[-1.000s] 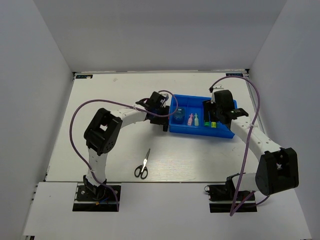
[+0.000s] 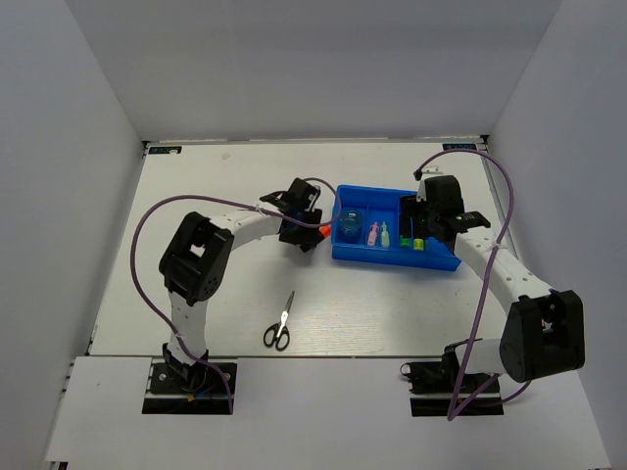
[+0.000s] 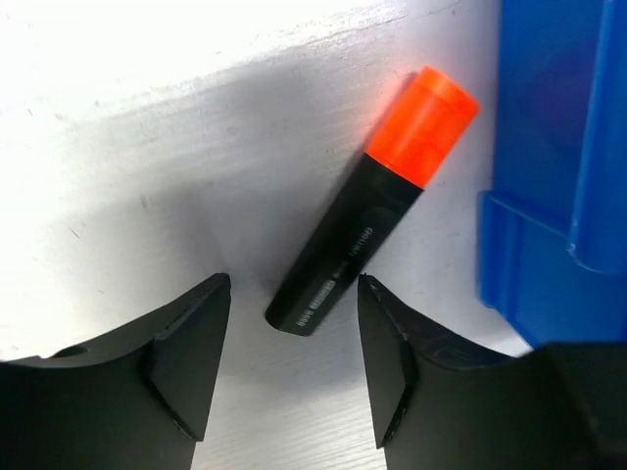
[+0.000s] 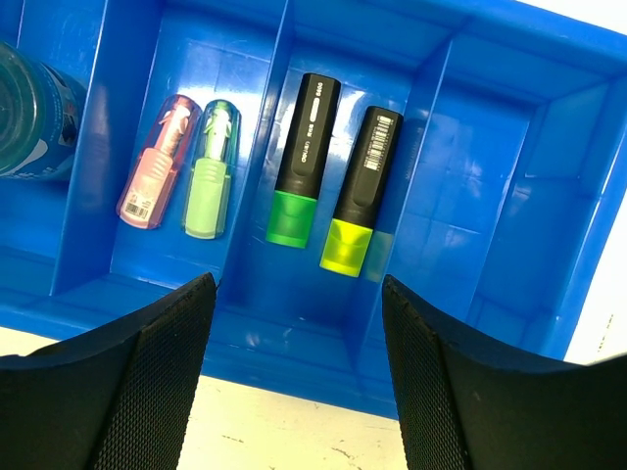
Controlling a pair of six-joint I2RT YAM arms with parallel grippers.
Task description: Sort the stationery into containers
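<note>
An orange-capped black highlighter (image 3: 362,215) lies slantwise on the white table, left of the blue divided box (image 2: 394,257). My left gripper is part open over it; the black end sits between the fingertips, nearer the right one, and contact cannot be made out. Over the box, my right gripper stands open with nothing between its fingers. One compartment holds a green highlighter (image 4: 304,162) and a yellow highlighter (image 4: 361,191). The compartment beside it has a pink correction pen (image 4: 160,162) and a green one (image 4: 211,171). Scissors (image 2: 282,325) lie on the table's front.
A round teal-lidded jar (image 4: 34,113) occupies the box's left compartment. The right compartment (image 4: 456,206) looks empty in the right wrist view. The table's left side and far strip are clear.
My left gripper has shifted left, away from the box's edge. The highlighter's orange end now shows between gripper and box. The right arm has barely moved.
</note>
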